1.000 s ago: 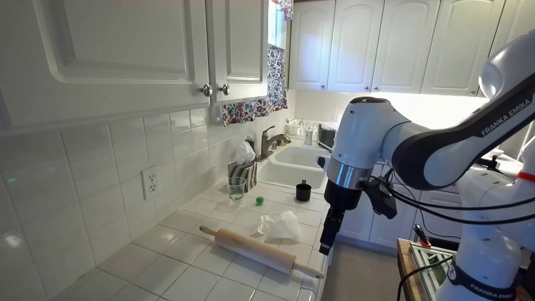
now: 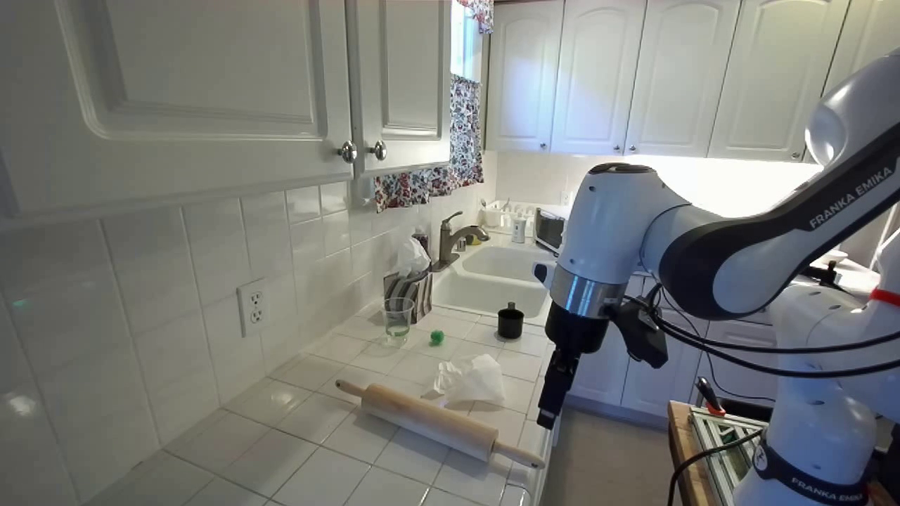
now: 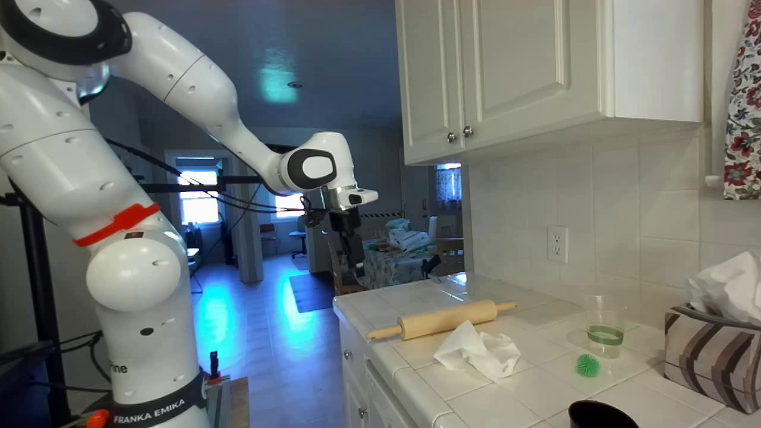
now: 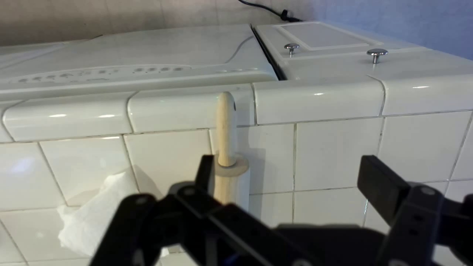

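My gripper is open, its two black fingers wide apart in the wrist view with tiled counter and part of a rolling pin showing below the gap. In exterior view 1 the gripper (image 2: 548, 417) hangs over the counter's front edge, above the near handle of a wooden rolling pin (image 2: 428, 419). The rolling pin (image 3: 449, 318) lies across the white tiles, one handle toward the front edge. In the wrist view, its handle (image 4: 226, 130) is beside the left finger, which hides part of the roller. A crumpled white tissue (image 2: 472, 379) rests close to the pin.
Farther along the counter stand a clear cup (image 2: 397, 322), a green spiky ball (image 2: 436, 337), a black cup (image 2: 510, 322) and a striped tissue box (image 3: 713, 356). Beyond them is the sink (image 2: 489, 287). Upper cabinets (image 3: 542, 64) overhang the back wall. Bare tiles lie at the counter's near end.
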